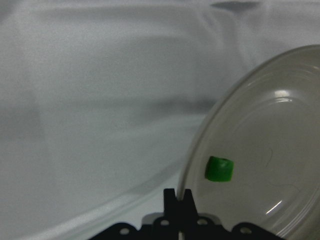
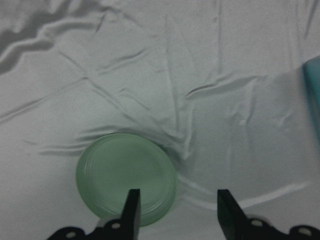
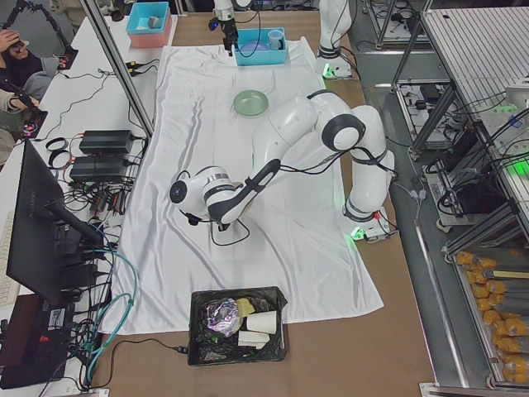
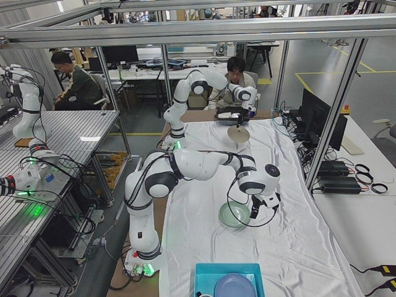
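Note:
My left gripper is shut on the rim of a beige plate [image 1: 260, 140] holding a small green block [image 1: 219, 169]; in the camera right view this plate [image 4: 238, 136] hangs at the far end of the cloth. My right gripper stands open and empty above the cloth, with a green plate [image 2: 120, 170] below it. In the camera left view the left arm largely hides the beige plate.
A blue bin [image 3: 276, 54] with dishes is at one end of the white cloth [image 3: 165, 273]. A black lined crate [image 3: 197, 331] with wrapped items is at the other. The cloth between is largely clear.

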